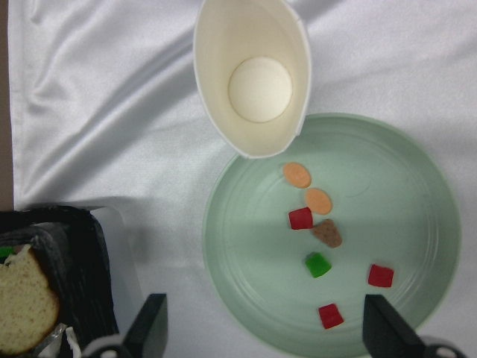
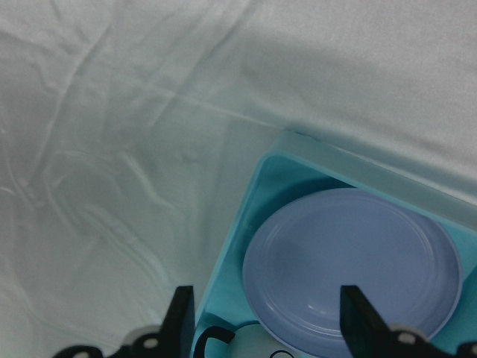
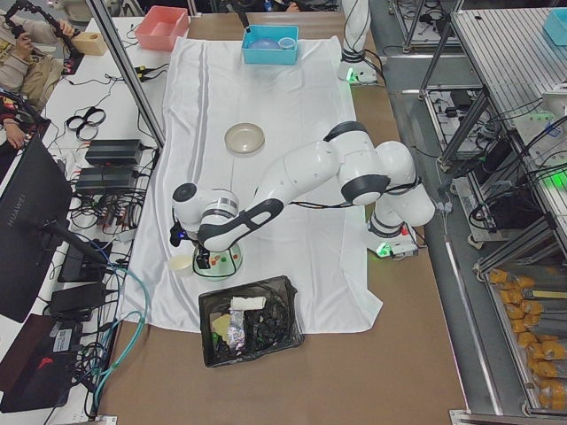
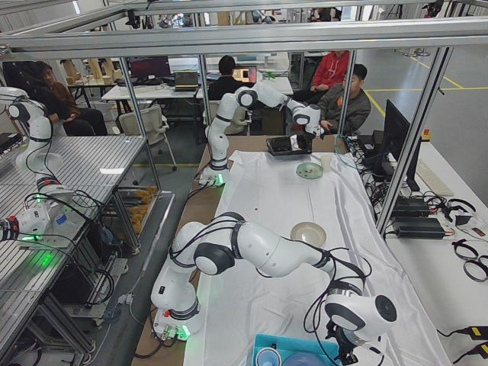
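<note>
My left gripper hangs open over a pale green plate [image 1: 261, 261] that holds small red, green, orange and brown pieces [image 1: 317, 264]. A white paper cup [image 1: 259, 89] stands beside the plate. A black-lined bin [image 3: 270, 323] with bread [image 1: 22, 298], wrappers and a white item is next to them. My right gripper is open above a blue bin [image 2: 246, 201] holding a blue plate [image 2: 350, 261] and another item.
A beige dish [image 3: 244, 137] lies mid-table on the white cloth [image 3: 283, 221]. Free cloth surrounds it. A monitor [image 3: 31, 230] and cables line one side.
</note>
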